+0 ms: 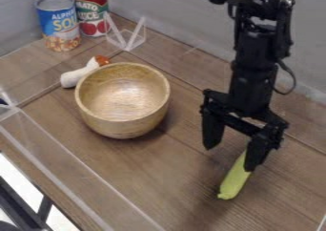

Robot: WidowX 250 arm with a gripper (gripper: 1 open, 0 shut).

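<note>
My black gripper (pixel 234 136) hangs over the table at the right of the view, open, its two dark fingers spread to either side. A pale green elongated object (pixel 234 182) lies on the wood below and just in front of the fingers, its upper end partly hidden under the right finger. To the left sits a round wooden bowl (pixel 124 103).
A white object with an orange end (pixel 79 73) lies behind the bowl. Two cans, blue (pixel 60 24) and red (pixel 93 10), stand in the back left corner beside a clear plastic piece. The wooden table (pixel 140 173) is clear in front.
</note>
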